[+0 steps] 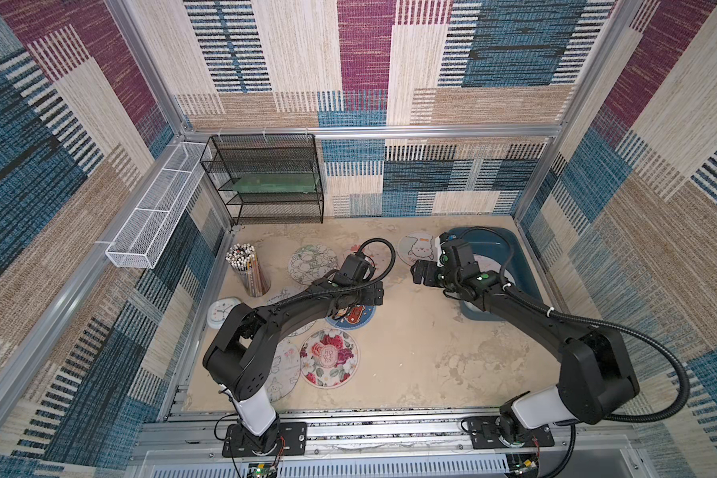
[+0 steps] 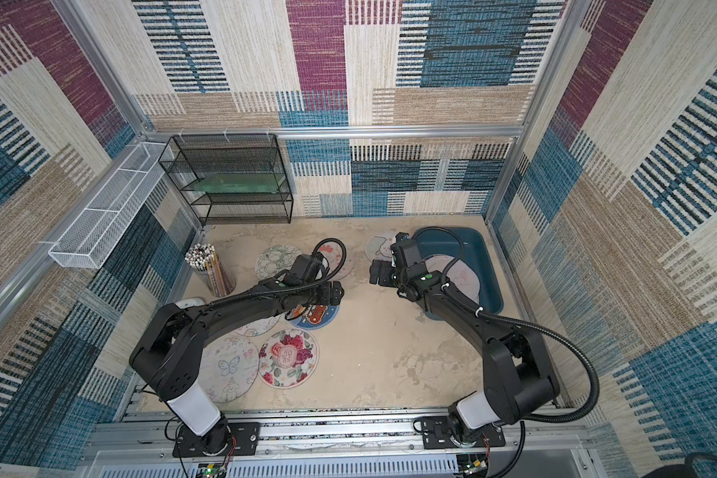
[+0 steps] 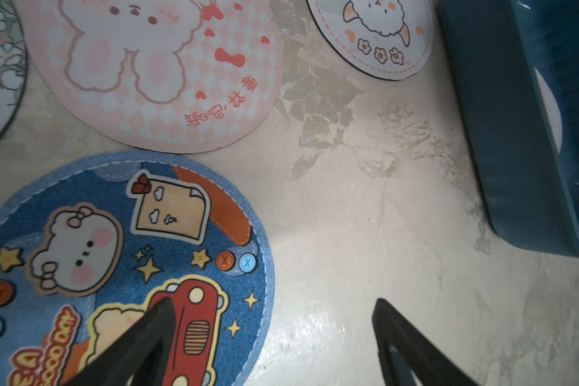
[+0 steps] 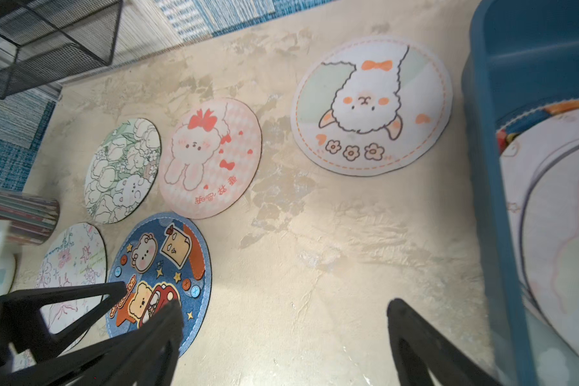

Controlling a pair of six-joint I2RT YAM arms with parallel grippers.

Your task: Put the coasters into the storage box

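The blue storage box [image 1: 519, 259] at the right holds stacked coasters [image 4: 553, 238]. Loose coasters lie on the table: a lamb one [image 4: 371, 103], a pink bunny one [image 4: 210, 157], a green floral one [image 1: 310, 261], a blue cartoon one [image 3: 122, 257], a red-rose one [image 1: 329, 358] and pale ones [image 2: 227, 370]. My left gripper hangs open over the blue coaster's right edge, empty. My right gripper is open and empty, above the table just left of the box.
A pencil holder [image 1: 249, 275] and small clock [image 1: 221, 310] stand at the left. A black wire rack [image 1: 263, 207] is at the back; a white basket [image 1: 151, 215] hangs on the left. The front middle-right table is clear.
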